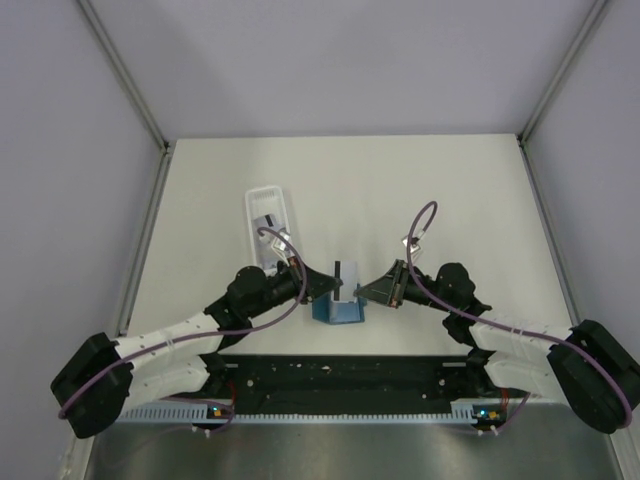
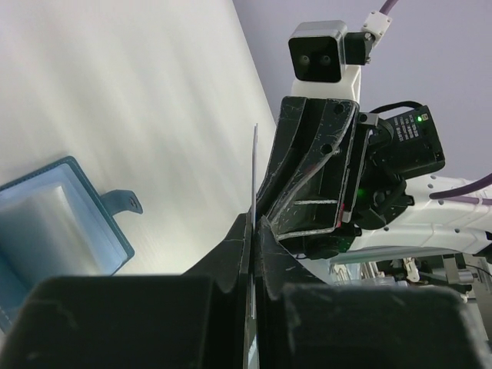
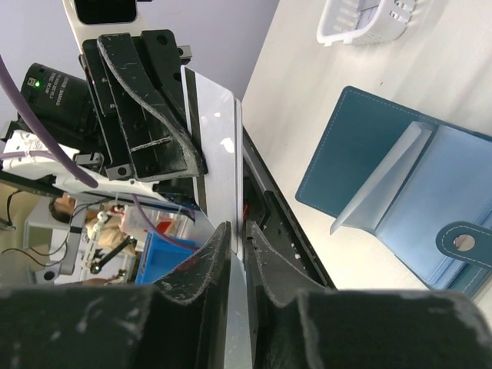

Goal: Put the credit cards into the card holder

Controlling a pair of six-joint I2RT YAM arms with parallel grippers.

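Note:
A white card [image 1: 348, 281] with a dark stripe is held on edge between my two arms, over the blue card holder [image 1: 347, 315]. My left gripper is shut on the card [image 2: 254, 165], which shows there as a thin line rising between the fingertips. From the other side, the card [image 3: 217, 138] runs down to my right gripper. A narrow gap parts the right fingers, and the card's near edge lies between their tips. Below, the holder [image 3: 357, 138] lies unfolded on the table with a clear flap standing up.
A white basket [image 1: 249, 215] with more cards inside stands behind the left arm. The holder's snap tab [image 3: 467, 242] sticks out at its side. Bare table stretches across the back and right.

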